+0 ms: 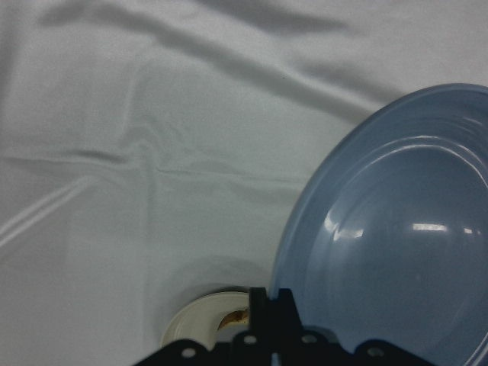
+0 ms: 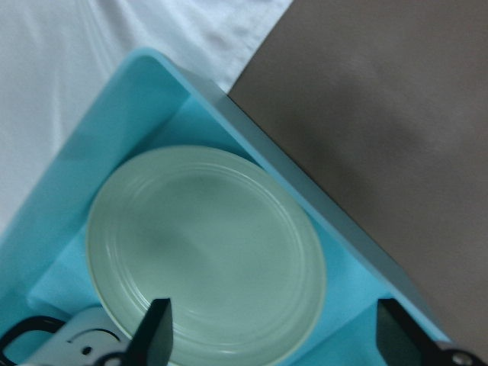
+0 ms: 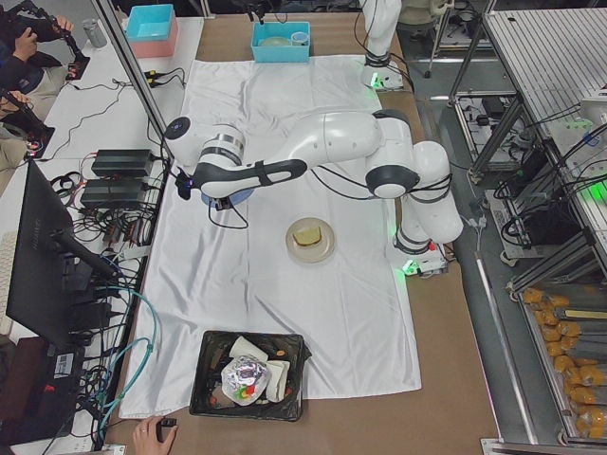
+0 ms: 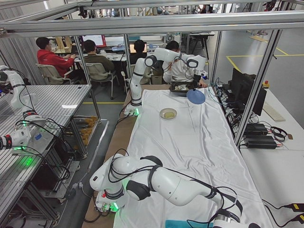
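My left gripper is shut on the rim of a blue plate [image 1: 396,236], held above the white cloth in the camera right view and partly hidden by the arm in the camera left view. A beige plate [image 3: 299,253] with a yellowish food piece [image 3: 307,236] lies on the cloth. My right gripper stands open over a light-blue bin [image 2: 91,122], in which a pale green plate [image 2: 206,229] lies. A white item [image 2: 72,351] beside that plate is partly hidden.
A black tray [image 3: 213,341] with a foil bowl and white items sits at the near edge, where a person's hand [image 3: 152,438] also shows. Monitor and cables line the left side. Much of the cloth is clear.
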